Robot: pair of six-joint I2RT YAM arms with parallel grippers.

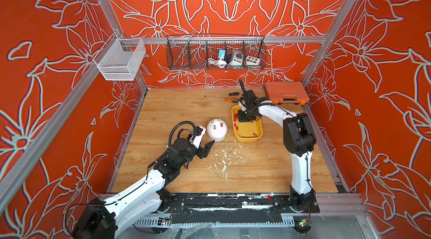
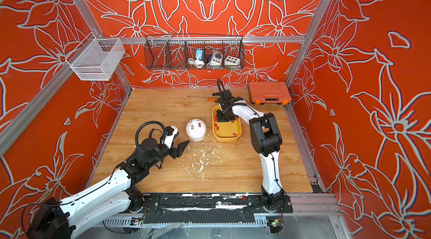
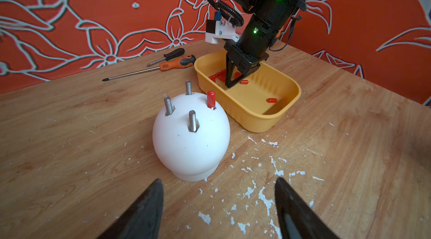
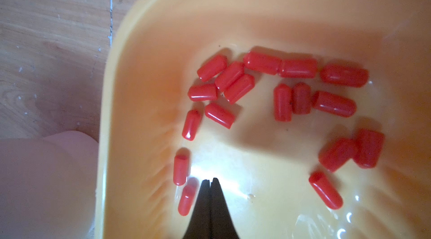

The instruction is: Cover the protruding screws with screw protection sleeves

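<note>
A white dome (image 3: 190, 144) stands on the table with several upright screws; a red sleeve (image 3: 211, 98) covers the back-right one, while bare metal shows on a front screw (image 3: 193, 122). Beside it, the yellow tray (image 4: 114, 81) holds several loose red sleeves (image 4: 262, 63). My right gripper is low inside the tray, fingertips closed together with nothing visible between them, close to two sleeves at the tray's left side. My left gripper is open and empty, in front of the dome.
Two screwdrivers (image 3: 177, 63) lie behind the tray and an orange case (image 1: 286, 91) sits at the back right. A wire basket (image 1: 215, 52) hangs on the back wall. The table's left half is mostly clear, with white flecks in front of the dome.
</note>
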